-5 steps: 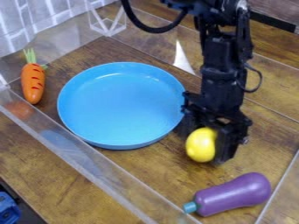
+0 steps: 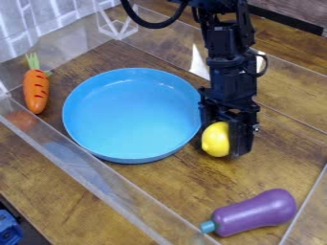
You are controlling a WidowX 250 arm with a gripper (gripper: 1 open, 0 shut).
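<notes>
A black robot arm comes down from the top centre to my gripper [image 2: 230,129], which is low over the wooden table, around a yellow rounded object [image 2: 217,140] just right of a blue bowl [image 2: 128,113]. The fingers are dark and hard to make out, so I cannot tell whether they are closed on it.
An orange carrot [image 2: 38,91] lies at the far left. A purple eggplant [image 2: 255,211] lies at the front right. A clear plastic edge crosses the lower left. A white object stands behind the bowl. The table's right side is fairly clear.
My gripper and the yellow object have moved toward the back of the table and slightly left, closer to the bowl.
</notes>
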